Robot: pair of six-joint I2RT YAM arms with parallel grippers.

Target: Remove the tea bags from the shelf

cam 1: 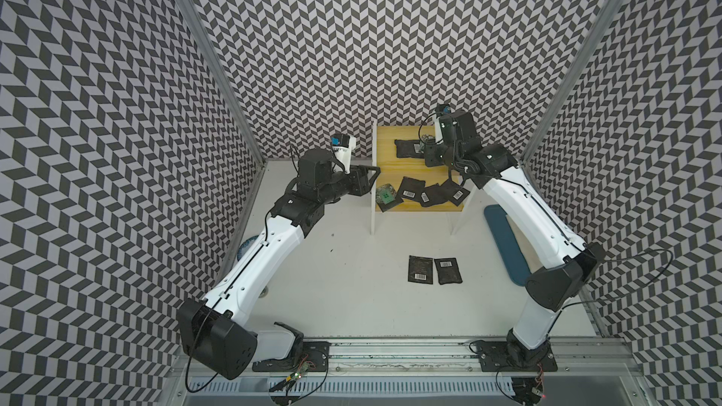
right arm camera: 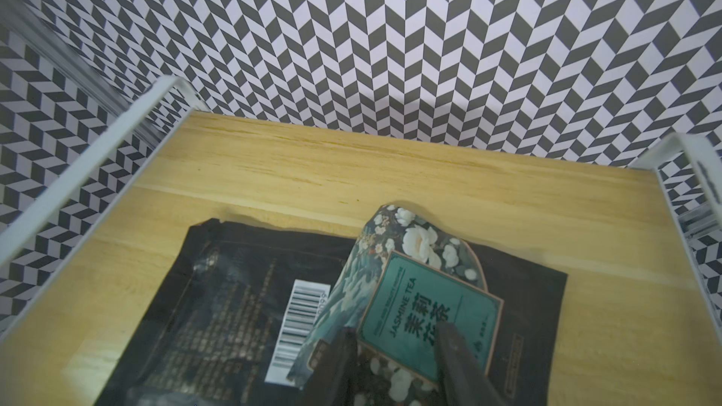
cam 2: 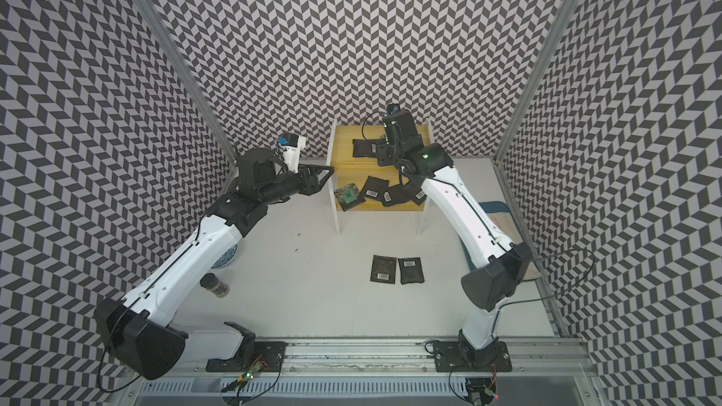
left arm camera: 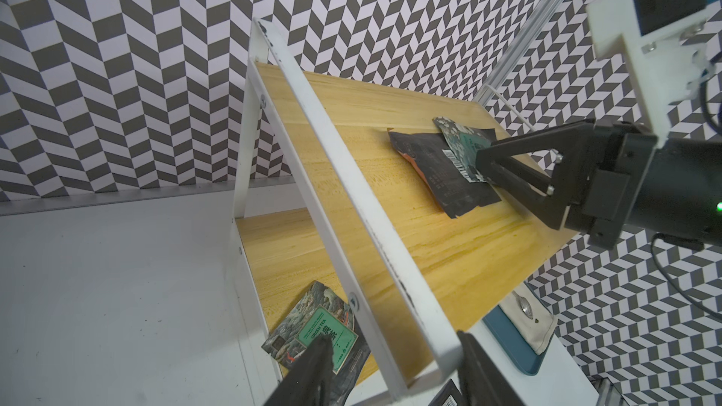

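On the shelf's upper board (right arm camera: 278,150) lies a black tea bag (right arm camera: 218,308) with a barcode. A green-labelled jasmine tea bag (right arm camera: 421,300) partly overlaps it. My right gripper is part open above the jasmine bag, its fingertips over the label; contact cannot be told. At the shelf's left side, my left gripper is part open, the front end of the white side rail (left arm camera: 421,315) between its fingers and close to the right one. Several more tea bags, including a green-labelled one (left arm camera: 323,331), lie on the lower board (cam 1: 428,209).
Two black tea bags (cam 1: 420,270) (cam 1: 448,270) lie flat on the white table before the shelf. A blue tray (cam 1: 507,244) stands at right; a jar (cam 2: 214,284) and patterned bowl (cam 2: 225,257) are at left. The front table middle is otherwise clear.
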